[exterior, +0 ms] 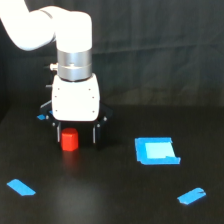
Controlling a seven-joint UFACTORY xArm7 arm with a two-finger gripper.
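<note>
A small red block [69, 140] is on the dark table at the left. Above it is the white arm, with my gripper [77, 134] pointing down and its dark fingers on either side of the block. The left finger is close against the block's left side. A dark gap shows between the block and the right finger, so the gripper looks open. Against the black background the fingertips are hard to make out, and I cannot tell whether the left one touches the block.
A blue-bordered square with a pale centre [157, 150] lies to the right. One blue strip [21, 187] is at the front left, another blue strip [191, 196] at the front right. The table between them is bare.
</note>
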